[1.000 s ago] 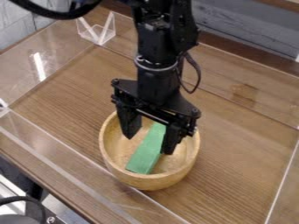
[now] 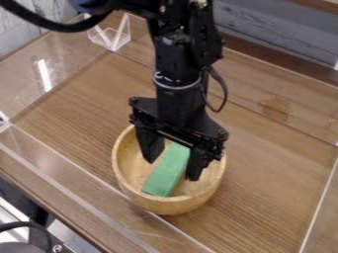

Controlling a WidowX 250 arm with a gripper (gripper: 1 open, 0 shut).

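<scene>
A round light wooden bowl point(image 2: 169, 204) sits on the table in the lower middle of the camera view, with a green oblong object point(image 2: 164, 176) lying in it. My black gripper point(image 2: 175, 154) is open over the bowl, its fingers to either side above the green object, which is partly hidden by the gripper. Whether the fingers touch it I cannot tell.
A clear plastic item point(image 2: 110, 30) stands at the back left. The wooden table point(image 2: 268, 178) is bare to the right and left of the bowl. A dark cable shows at the bottom left.
My gripper has shifted very slightly over the bowl. The bowl and the green object look unmoved.
</scene>
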